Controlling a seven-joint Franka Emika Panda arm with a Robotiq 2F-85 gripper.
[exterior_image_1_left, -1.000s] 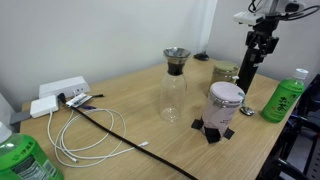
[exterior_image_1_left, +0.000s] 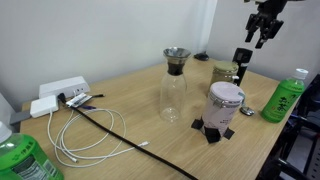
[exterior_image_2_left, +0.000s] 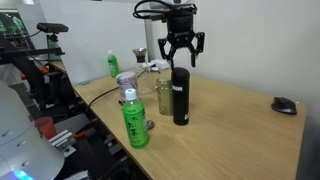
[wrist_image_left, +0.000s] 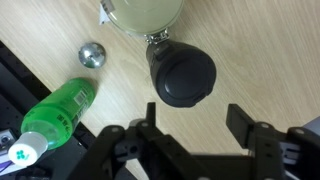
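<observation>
A black cylinder (exterior_image_2_left: 181, 98) stands upright on the table. My gripper (exterior_image_2_left: 181, 50) is above its top, clear of it, with the fingers spread apart. In the wrist view the cylinder's round dark top (wrist_image_left: 184, 76) shows ahead of the fingertips (wrist_image_left: 240, 120), and only bare table is visible between them. Exterior view 1 has the cylinder (exterior_image_1_left: 241, 58) beside the glass jar, below and left of my gripper (exterior_image_1_left: 261, 33).
Close to the cylinder are a lidded jar (exterior_image_2_left: 164, 95) and a green bottle (exterior_image_2_left: 135, 118). A pink-lidded container (exterior_image_1_left: 220, 108) and a glass carafe (exterior_image_1_left: 173, 95) stand farther along. Clear table (exterior_image_2_left: 235, 115) lies on the cylinder's other side in exterior view 2.
My gripper has risen from around the black cylinder's top and now hangs above it, fingers apart. The cylinder's top has come into view; the other objects look unmoved.
</observation>
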